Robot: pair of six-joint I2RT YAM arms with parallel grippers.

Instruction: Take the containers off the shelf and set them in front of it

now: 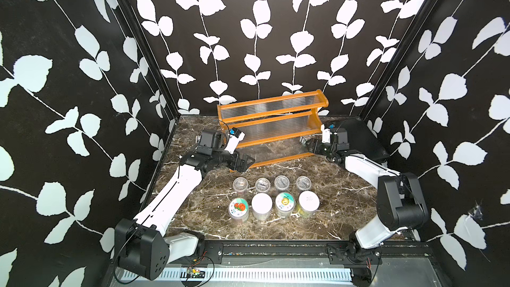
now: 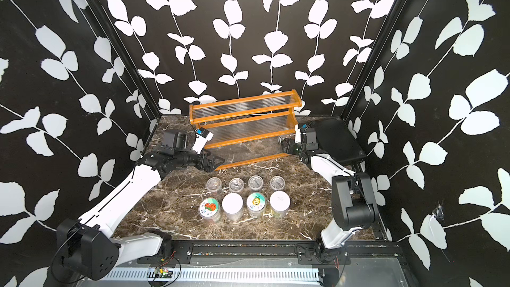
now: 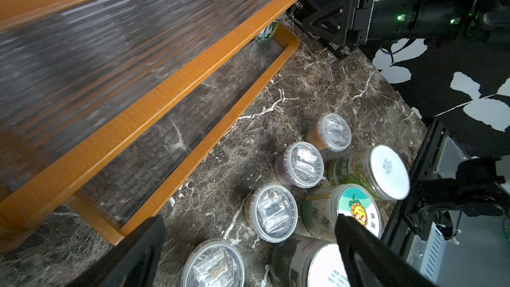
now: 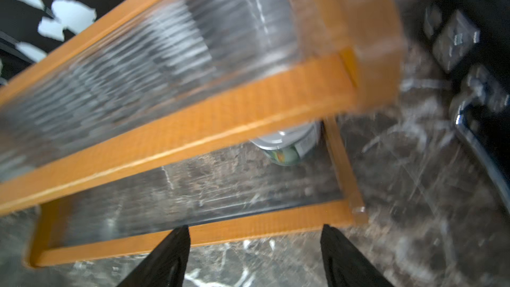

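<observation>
A glass jar with a pale lid and a small green label (image 4: 287,154) stands at the right end of the lower tier of the orange shelf (image 4: 297,223). The upper rail partly covers it in the right wrist view; the left wrist view shows just its lower part (image 3: 268,30). In front of that end is my right gripper, its fingers apart and nothing between them; the jar lies beyond its tips. My left gripper (image 1: 244,163) stands open and empty by the shelf's front left corner. Whether this jar holds seeds cannot be made out.
On the marble table (image 1: 196,207) stand two rows of jars: small clear-lidded tubs (image 1: 281,182) behind, bigger jars such as the sunflower-lidded one (image 1: 285,202) in front. A black slab (image 2: 334,140) lies right of the shelf. The shelf's lower tier is bare left of the jar.
</observation>
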